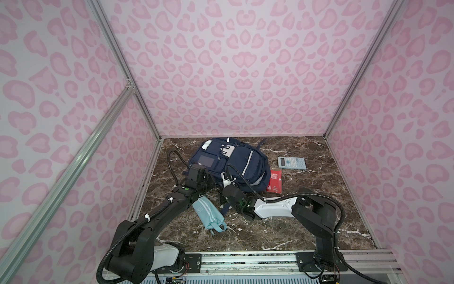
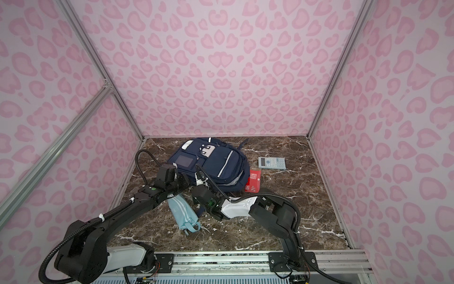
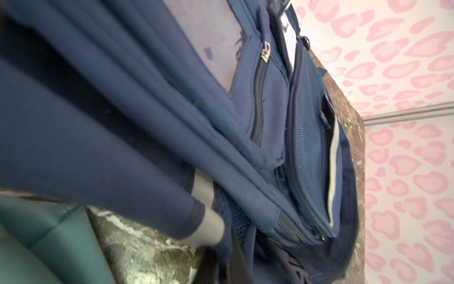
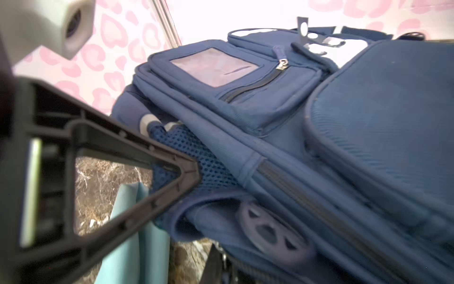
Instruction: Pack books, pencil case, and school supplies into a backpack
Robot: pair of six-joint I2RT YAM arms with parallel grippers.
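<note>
A navy backpack (image 1: 227,161) lies at the back middle, zipped pockets upward. My left gripper is at its near-left lower edge; only dark tips show low in the left wrist view, so whether the gripper is open or shut is hard to see. My right gripper (image 1: 224,189) is at the near side beside it; in the right wrist view my left gripper's dark frame reaches against the mesh pocket, and nothing is between my right gripper's fingers. A light-blue pencil case (image 1: 208,213) lies in front, below the arms. A red book (image 1: 275,180) is partly under or beside the backpack's right side.
A calculator (image 1: 292,162) lies at the back right. The marble floor (image 1: 340,208) is clear at front right and far left. Pink patterned walls and metal rails enclose the area.
</note>
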